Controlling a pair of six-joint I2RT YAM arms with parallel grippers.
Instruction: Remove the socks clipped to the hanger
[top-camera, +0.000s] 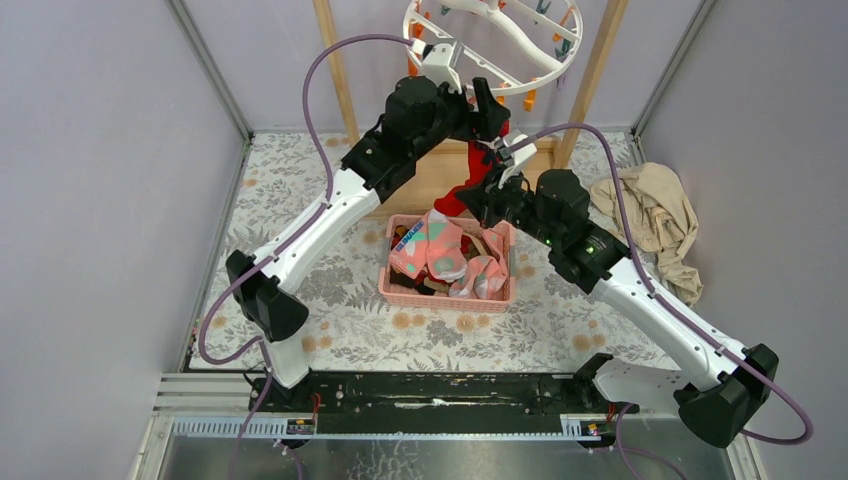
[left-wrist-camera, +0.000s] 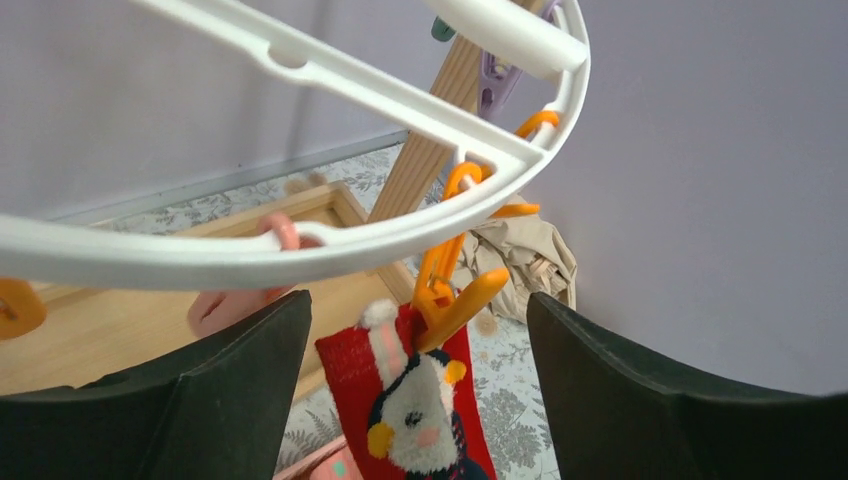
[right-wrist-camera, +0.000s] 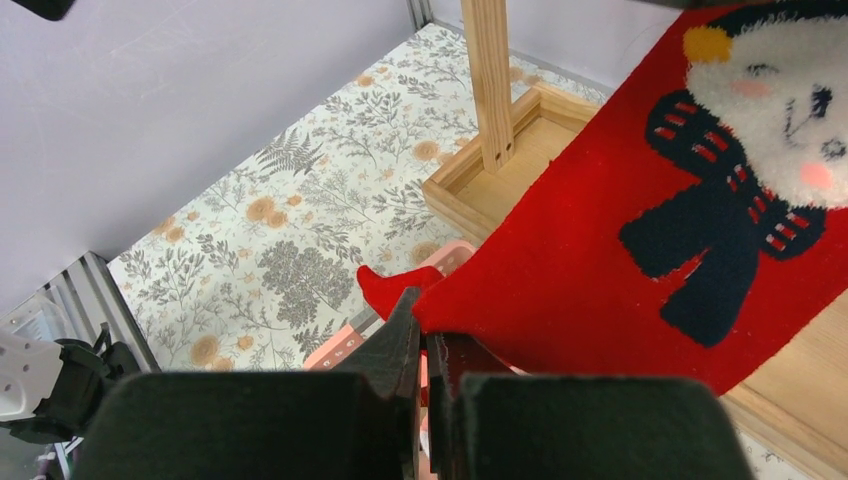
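Observation:
A red sock (left-wrist-camera: 365, 390) with a penguin-like figure hangs from an orange clip (left-wrist-camera: 450, 305) on the white hanger (left-wrist-camera: 330, 250). My left gripper is open around the clip and the sock's top, its fingertips either side, apart from them. In the right wrist view the sock (right-wrist-camera: 560, 270) fills the upper right; my right gripper is shut at its lower part, which appears pinched at the fingertips.
A pink basket (top-camera: 400, 300) of socks stands below the hanger. A wooden frame (top-camera: 588, 80) holds the hanger, and beige cloth (top-camera: 650, 220) lies at the right. Walls flank both sides.

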